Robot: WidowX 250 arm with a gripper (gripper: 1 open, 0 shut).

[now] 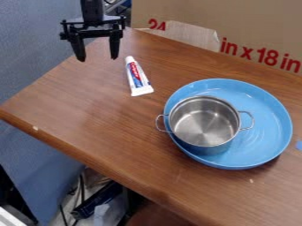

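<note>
At the top left, my black gripper hangs over the wooden table's back left part with its two fingers spread apart and nothing between them. A white, red and blue tube of toothpaste lies on the table just right of and below the gripper. A steel pot with two handles stands empty inside a round blue plate on the right of the table.
A large cardboard box stands along the back, with a pale translucent piece before it. The left and middle of the wooden table are clear except for the toothpaste tube. Cables and clutter lie below the near left edge.
</note>
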